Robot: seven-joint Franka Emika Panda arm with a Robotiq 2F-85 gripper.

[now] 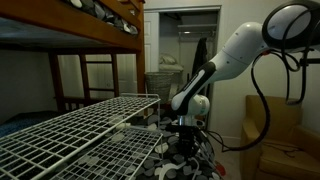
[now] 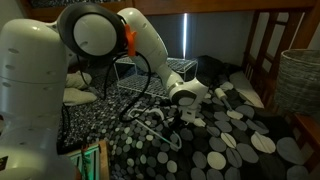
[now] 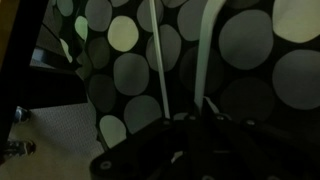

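My gripper is shut on a thin, pale rod-like object point(image 3: 204, 55), possibly a hanger. Two pale strips of it run up from the fingertips in the wrist view, over a dark cloth with grey and white dots point(image 3: 130, 75). From exterior view 2, the gripper point(image 2: 184, 118) is low over that dotted bedding point(image 2: 215, 145), and a pale bent strip point(image 2: 152, 130) stretches out to its left. In exterior view 1 the gripper point(image 1: 186, 132) is dark against the dotted cloth, so its fingers are hard to make out.
A white wire rack point(image 1: 85, 145) stands left of the arm in exterior view 1, close to the gripper. Bunk bed woodwork point(image 1: 70, 38) rises behind it. To the right is a tan armchair point(image 1: 275, 135). A woven basket point(image 2: 300, 75) is at the right in exterior view 2.
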